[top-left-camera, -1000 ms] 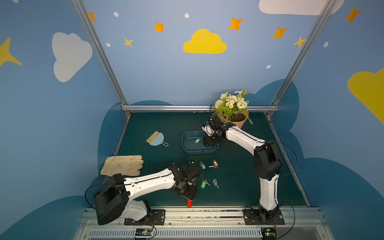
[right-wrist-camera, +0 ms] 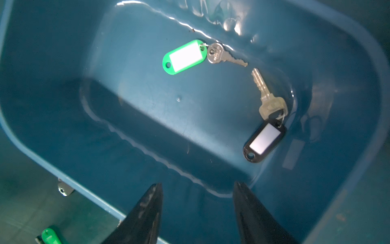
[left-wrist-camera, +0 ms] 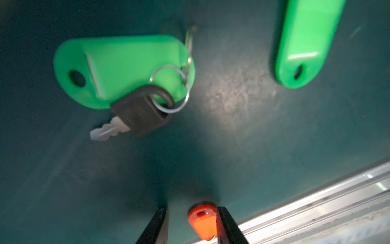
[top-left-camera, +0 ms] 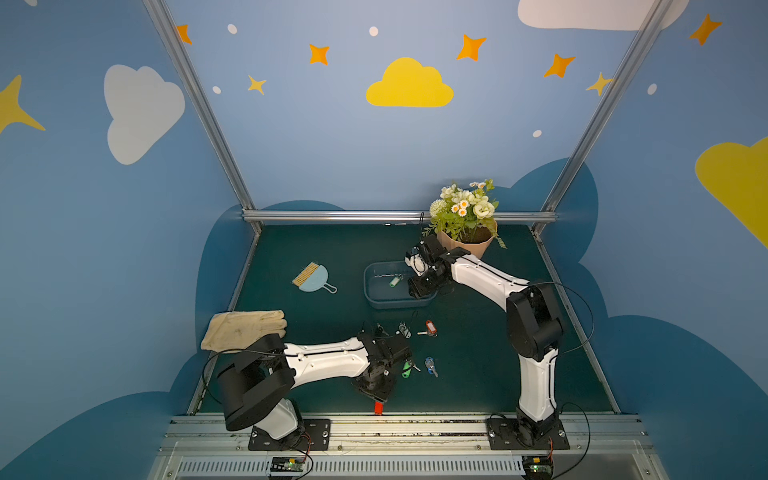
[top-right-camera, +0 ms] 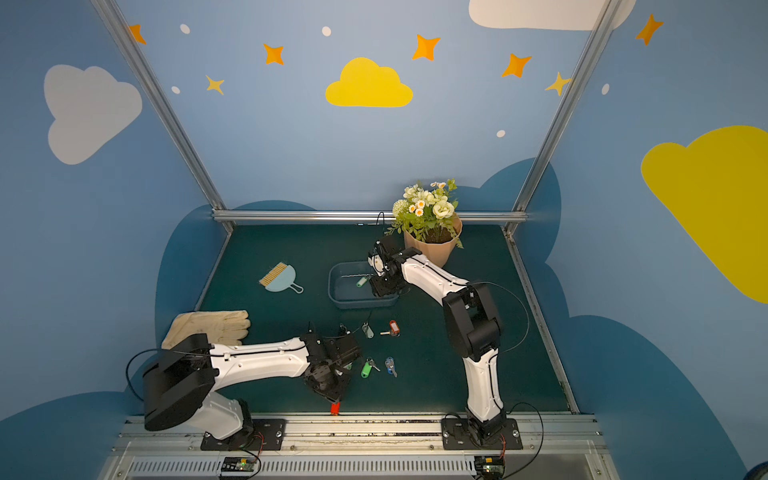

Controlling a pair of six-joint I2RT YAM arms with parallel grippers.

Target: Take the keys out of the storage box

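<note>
In the right wrist view the blue storage box (right-wrist-camera: 178, 170) holds a green-tagged key (right-wrist-camera: 184, 57) and a black-tagged key (right-wrist-camera: 266, 140), lying apart on its floor. My right gripper hangs over the box, open and empty. Down at the table's front edge, my left gripper is partly open. A red tag (left-wrist-camera: 204, 222) shows between its fingers, nearer the right one, with a gap at the left finger. From above, that red tag (top-left-camera: 379, 407) pokes out under the left gripper. A green tag with a black-headed key (left-wrist-camera: 121, 73) lies beside it on the table.
More keys lie in front of the box: a red-tagged one (top-left-camera: 430, 328), a blue-tagged one (top-left-camera: 431, 367) and a green-tagged one (top-left-camera: 407, 369). A flower pot (top-left-camera: 468, 236) stands behind the right arm. A glove (top-left-camera: 244, 329) and a brush with dustpan (top-left-camera: 315, 277) occupy the left.
The left arm has shifted a little right and its forearm has swung forward, its gripper staying by the red tag. The right arm has barely moved.
</note>
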